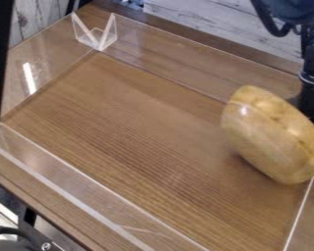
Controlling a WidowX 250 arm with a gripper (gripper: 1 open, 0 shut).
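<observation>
A wooden bowl [265, 132] is tipped steeply onto its side at the right of the table, showing mostly its rounded outside; what it holds is hidden. Behind it at the right edge is the dark robot arm [310, 74]. The gripper's fingers are hidden by the bowl, so I cannot see their state.
A clear bracket-like piece [97, 34] stands at the back left of the wooden table [107, 137]. The middle and left of the tabletop are otherwise bare. A pale wall runs along the back.
</observation>
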